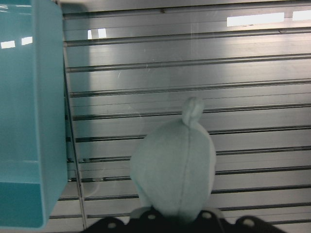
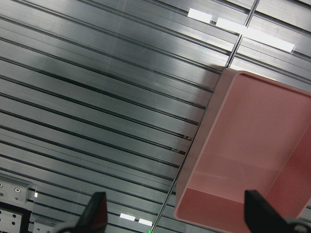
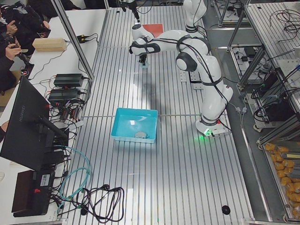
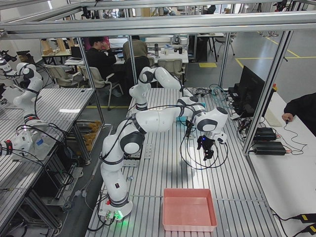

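Note:
My left gripper is shut on a pale mint plush toy (image 1: 172,160), carried above the slatted table beside the teal bin (image 1: 48,121). That bin (image 3: 117,136) also appears in the camera left view, with a small grey item (image 3: 140,134) inside. My right gripper hangs above the table near the pink bin (image 2: 214,141); its two dark fingertips are spread apart with nothing seen between them. The pink bin (image 4: 189,210) looks empty.
Cables (image 3: 103,204) lie at the teal bin's end of the table. A monitor (image 3: 26,124) and power units stand along the side. A metal plate (image 3: 184,75) sits by the arms; the table between the bins is largely clear.

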